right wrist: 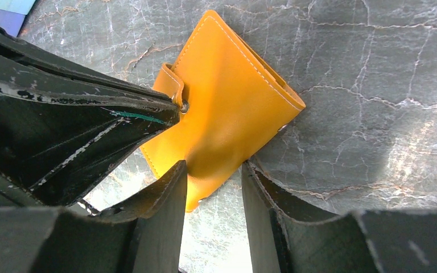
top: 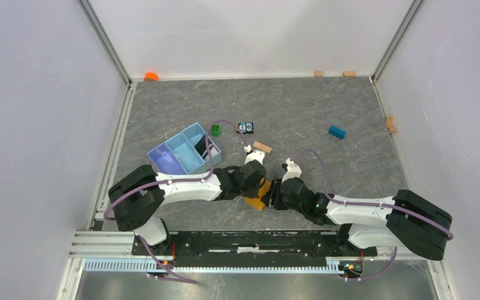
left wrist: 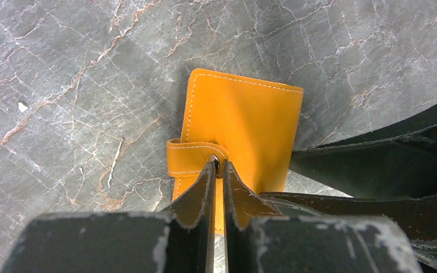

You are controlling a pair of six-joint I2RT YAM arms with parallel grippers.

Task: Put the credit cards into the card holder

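The orange card holder (top: 255, 203) lies between my two arms in the top view. Its cover is closed, with a snap strap (left wrist: 195, 157) across one edge in the left wrist view. My left gripper is shut on the strap's tip, right at the metal snap. From the right wrist view, my right gripper stands part open, its fingertips apart at the near lower corner of the holder (right wrist: 227, 96). The left gripper's fingers (right wrist: 136, 114) cover part of the strap there. No credit cards show; any inside the holder are hidden.
A blue compartment box (top: 184, 150) with dark items sits behind the left arm. A wooden block (top: 262, 147), a green cube (top: 215, 130), a small blue-black object (top: 245, 127) and a blue block (top: 337, 132) lie farther back. The right half of the table is mostly clear.
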